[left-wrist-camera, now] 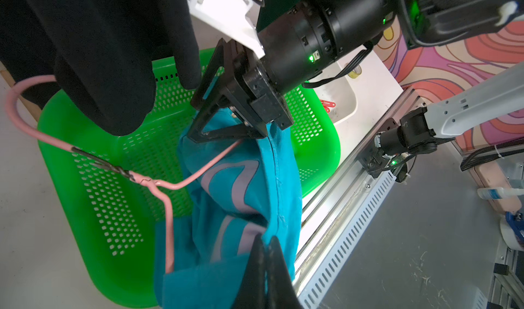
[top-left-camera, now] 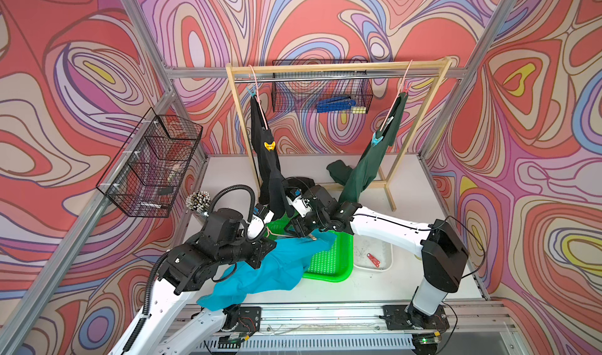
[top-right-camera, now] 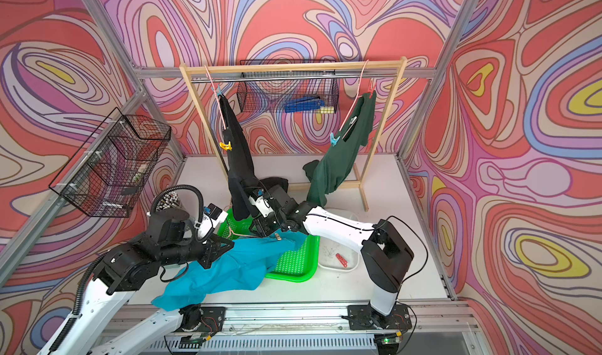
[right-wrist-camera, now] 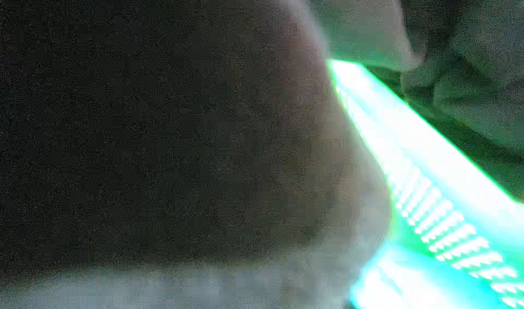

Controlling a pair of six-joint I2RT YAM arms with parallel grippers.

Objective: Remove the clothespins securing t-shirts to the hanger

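Observation:
A blue T-shirt (top-left-camera: 269, 273) lies across the green basket (left-wrist-camera: 76, 216). In the left wrist view my left gripper is shut on its cloth, which runs taut up toward the other arm. The shirt's pink hanger (left-wrist-camera: 163, 200) reaches over the basket, one arm ending at my right gripper. That gripper's fingers stand apart beside the hanger's end and shirt edge. A small tan clothespin (top-left-camera: 312, 236) shows there; whether the fingers touch it is unclear. Dark blur and bright green glare fill the right wrist view.
From the rack hang a black shirt (top-left-camera: 266, 167) with a yellow clothespin (top-left-camera: 269, 146) and a dark green shirt (top-left-camera: 360, 173) with a blue clothespin (top-left-camera: 377, 139). The black shirt is close to my right gripper. A white bin (top-left-camera: 382, 261) holds red clothespins.

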